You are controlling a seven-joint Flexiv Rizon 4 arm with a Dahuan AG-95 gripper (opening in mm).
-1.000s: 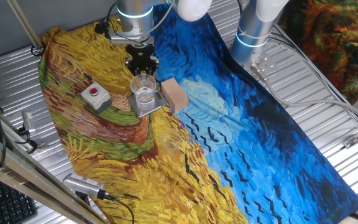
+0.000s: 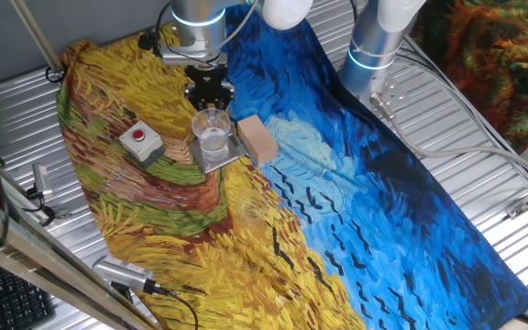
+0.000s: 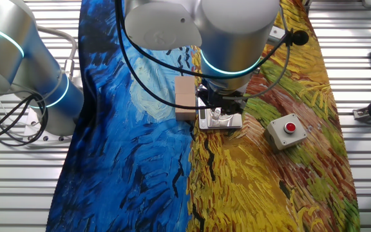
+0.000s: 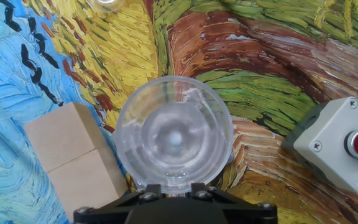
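Note:
A clear, empty-looking cup (image 4: 174, 134) fills the middle of the wrist view, its open mouth towards the camera. In exterior view 1 the cup (image 2: 213, 137) appears upright over a small silver plate (image 2: 218, 166). My gripper is at the cup's near rim, with its dark fingertips (image 4: 152, 189) close to the wall. A gap shows between the fingertips, but whether they grip the rim cannot be made out. The arm hides much of the cup in exterior view 2.
A wooden block (image 2: 258, 139) lies close beside the plate on the blue side of the cloth. On the other side stands a grey box with a red button (image 2: 141, 142). The painted cloth (image 2: 246, 266) is clear towards its front. Cables hang around the arm.

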